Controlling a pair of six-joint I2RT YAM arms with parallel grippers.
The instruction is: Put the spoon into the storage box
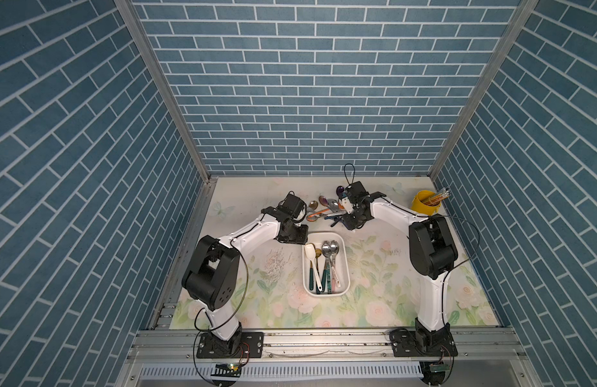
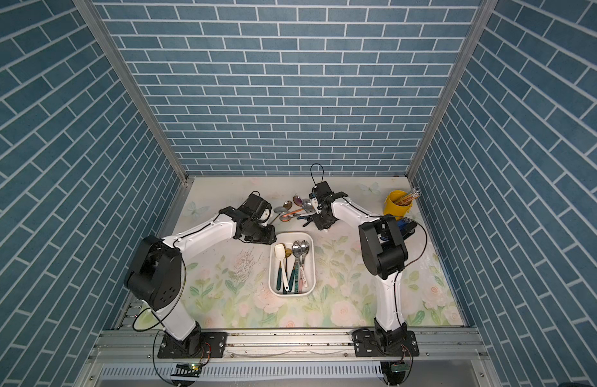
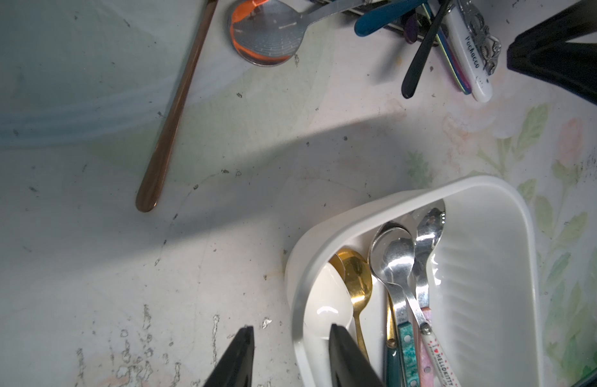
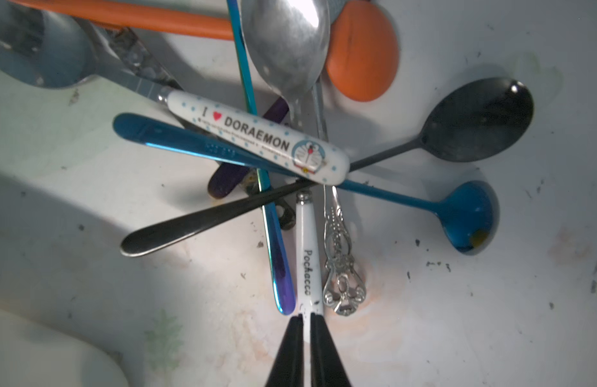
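The white storage box (image 1: 343, 264) sits at the table's front middle, holding several spoons, a white ladle and other cutlery. Behind it lies a pile of spoons, among them a white Doraemon-handled spoon (image 4: 247, 132), a black spoon (image 4: 477, 119) and a blue spoon (image 4: 467, 216). A copper handle (image 3: 169, 142) lies apart to the left. My left gripper is over the box's back-left edge, fingers apart, nothing seen between them. My right gripper is above the pile beside the white Pochacco handle, shut, with nothing clearly between its fingertips.
A yellow cup (image 1: 424, 205) with utensils stands at the back right. The table left of the box and right of it is largely clear. Blue tiled walls surround the table on three sides.
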